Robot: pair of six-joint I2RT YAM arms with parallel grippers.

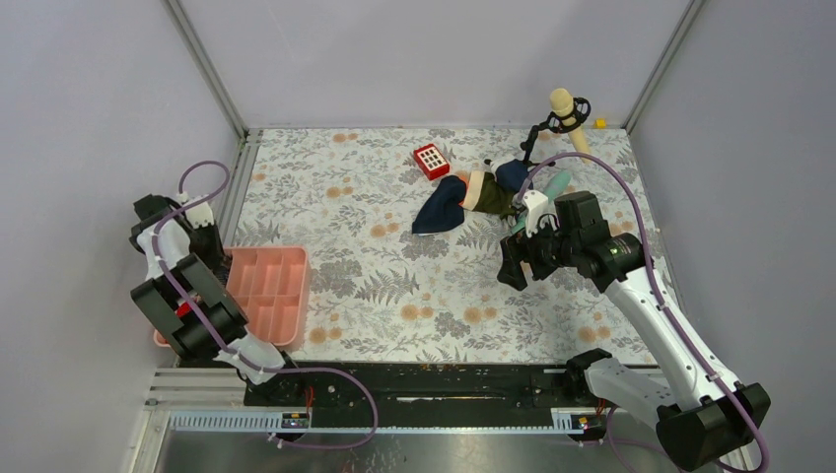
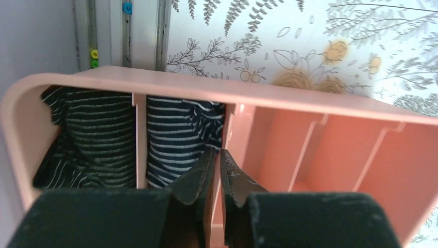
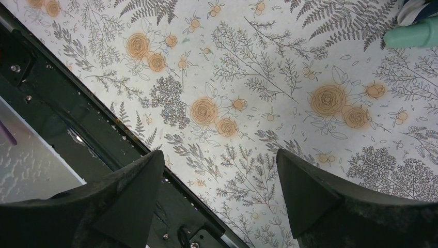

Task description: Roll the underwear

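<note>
Two dark, white-striped bundles of cloth, likely the underwear, lie in the pink divided box (image 1: 305,286). One striped bundle (image 2: 98,137) fills the end compartment; the other striped bundle (image 2: 175,137) is in the compartment beside it, partly hidden by my gripper. My left gripper is shut over the divider at that second bundle's side, with no cloth visible between its fingertips. Over the right part of the table, my right gripper is wide open and empty, with bare patterned surface below it.
Pink compartments (image 2: 289,139) right of the striped bundles are empty. Dark blue, orange and green cloths (image 1: 441,207), a red box (image 1: 431,161) and a stand (image 1: 537,138) occupy the table's back. The front middle of the table is clear.
</note>
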